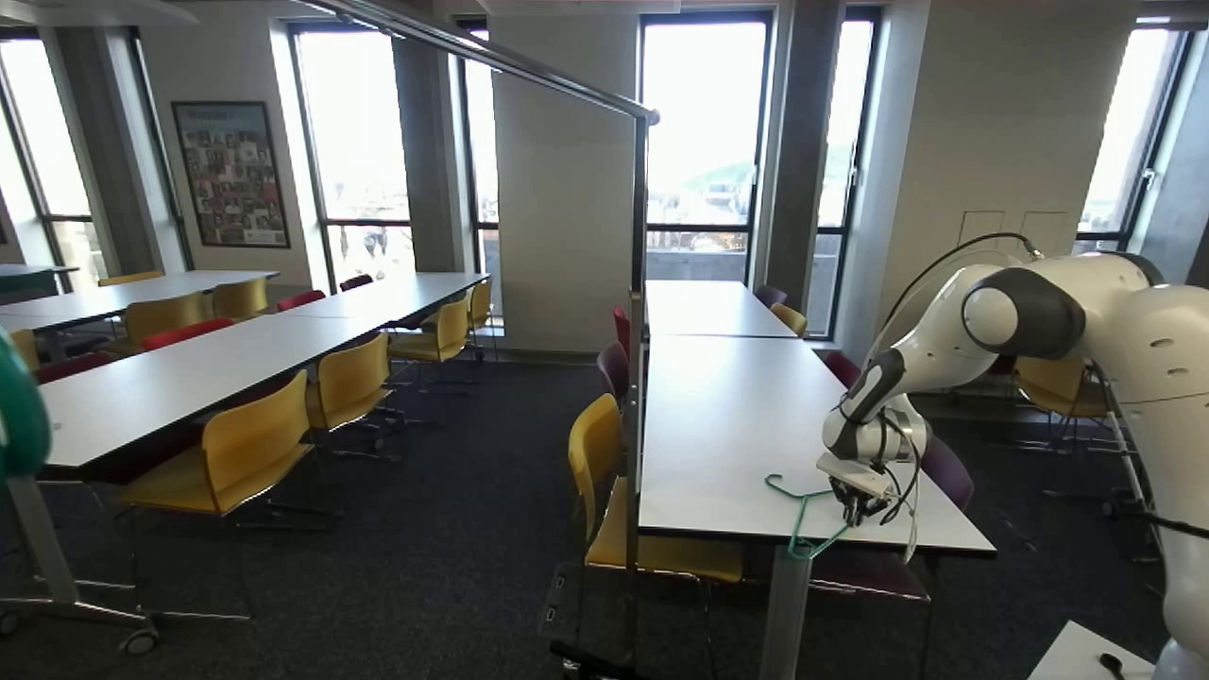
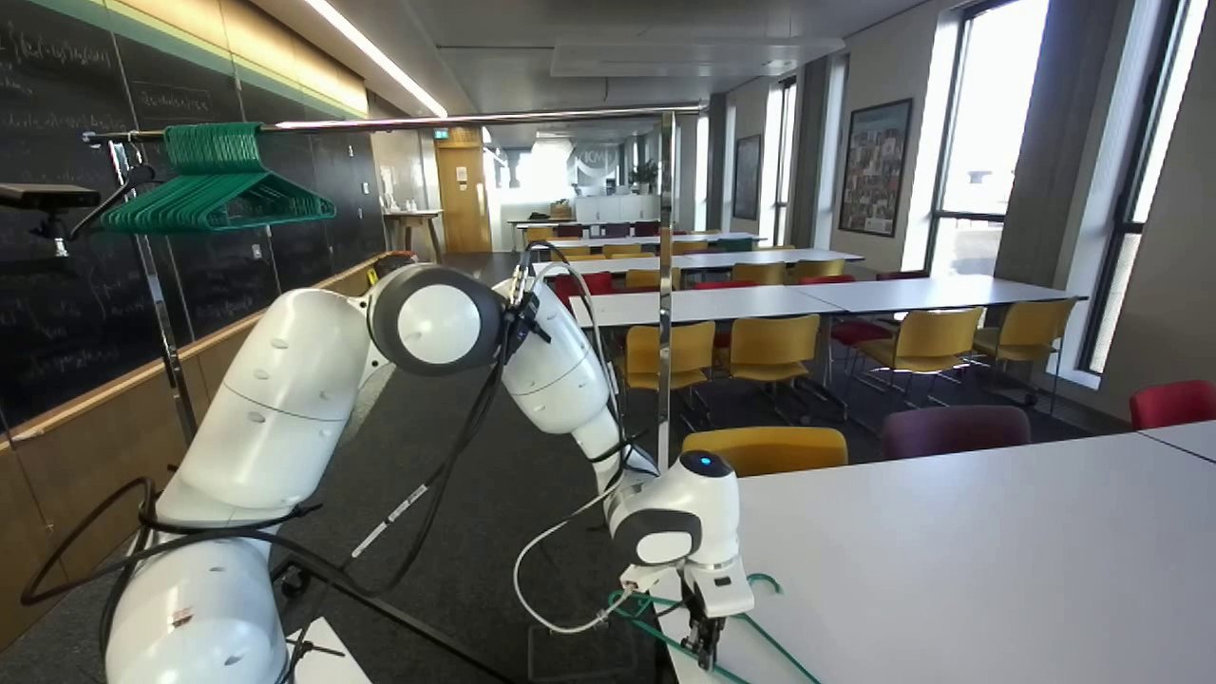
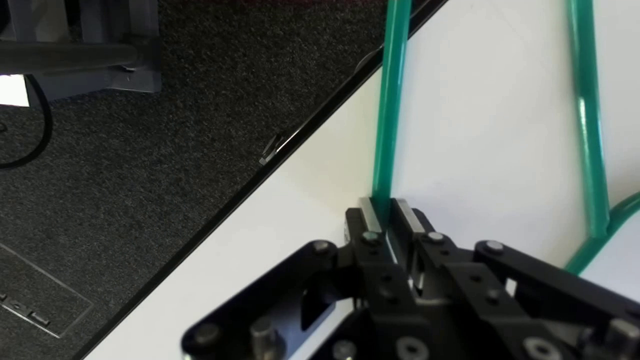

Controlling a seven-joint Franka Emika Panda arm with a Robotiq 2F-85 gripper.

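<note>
A green hanger [image 1: 801, 523] lies at the near end of the white table [image 1: 725, 453], its hook [image 1: 782, 487] pointing left over the tabletop and one corner reaching past the front edge. In the wrist view, my gripper is shut on one straight bar of the hanger [image 3: 391, 114], low over the tabletop beside the black table edge. The bar runs up and away between the two fingers. A second green bar [image 3: 588, 120] shows at the right of that view. From the other side, the gripper [image 2: 703, 661] partly covers the hanger [image 2: 781, 650].
A metal rail [image 2: 456, 120] carries several green hangers [image 2: 222, 194] at its left end. The rail's upright post [image 1: 638, 340] stands left of the table. Yellow chairs [image 1: 597, 453] flank the table, whose farther surface is clear.
</note>
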